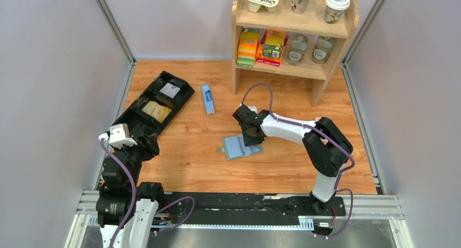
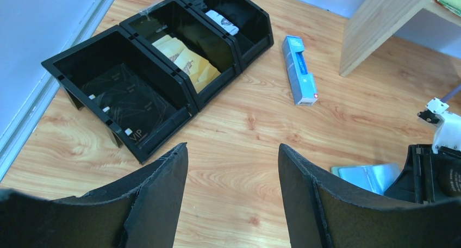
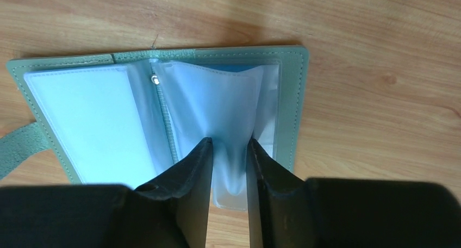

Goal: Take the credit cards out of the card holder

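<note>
The pale green-blue card holder (image 3: 296,95) lies spread open on the table, its strap (image 3: 22,147) to the left. My right gripper is over its right-hand page, fingers partly apart. A clear plastic sleeve (image 3: 217,95) bulges up and creases between those fingertips; whether they press on it is hard to tell. I cannot make out a separate card in the holder. A dark card marked VIP (image 2: 133,104) lies in the nearest compartment of the black tray (image 2: 182,117). My left gripper is open and empty, above the table beside the tray.
The tray's other compartments hold yellowish packets (image 2: 190,60) and a white packet (image 2: 222,22). A narrow blue box (image 1: 207,99) lies between tray and shelf. The wooden shelf (image 1: 304,22) stands at the back right. Bare table surrounds the holder.
</note>
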